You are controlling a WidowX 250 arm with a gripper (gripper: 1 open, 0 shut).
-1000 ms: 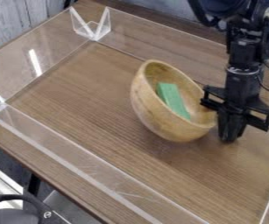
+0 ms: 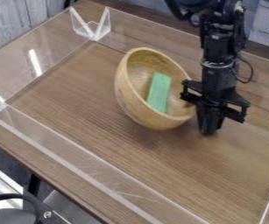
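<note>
A tan oval bowl (image 2: 136,89), tilted, sits on the wooden table (image 2: 102,157) with a green block (image 2: 159,92) inside it. The black robot arm comes down from the top right, and its gripper (image 2: 207,117) is low at the bowl's right side, against or very near the rim. The fingertips are dark and partly hidden, so whether they are open or shut is unclear.
A clear folded plastic piece (image 2: 92,26) lies at the back left. Dark cables and gear show beyond the table's lower left edge. The front and left of the table are otherwise bare.
The arm and gripper have moved left across the table, and the bowl with the green block has shifted left with them.
</note>
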